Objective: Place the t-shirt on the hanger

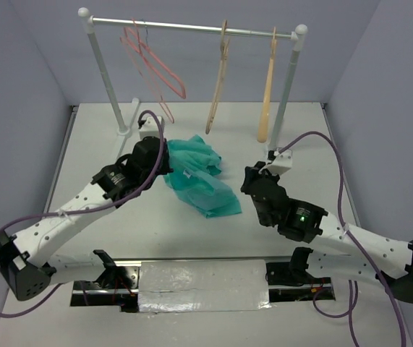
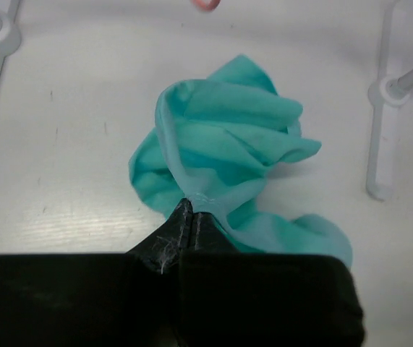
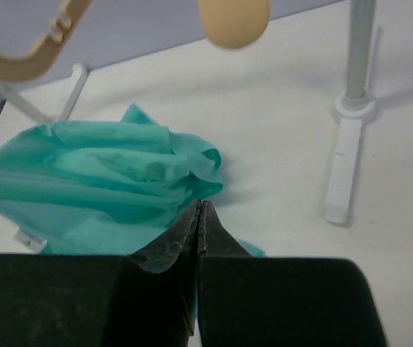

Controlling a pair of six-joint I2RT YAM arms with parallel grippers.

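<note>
The teal t-shirt (image 1: 203, 189) (image 2: 228, 130) (image 3: 98, 159) is crumpled, part of it raised to my left gripper (image 1: 164, 168), which is shut on it beneath the left side of the rack. My right gripper (image 1: 252, 173) is shut, held right of the shirt, with nothing seen between its fingertips. Pink hangers (image 1: 166, 72) and wooden hangers (image 1: 267, 94) (image 3: 231, 22) hang from the rail (image 1: 184, 27) above and behind the shirt.
The rack's right post (image 1: 285, 101) (image 3: 358, 50) and its foot (image 3: 343, 166) stand beside my right gripper; the left post (image 1: 105, 79) is at the back left. Bare table (image 1: 90, 231) shows around the shirt.
</note>
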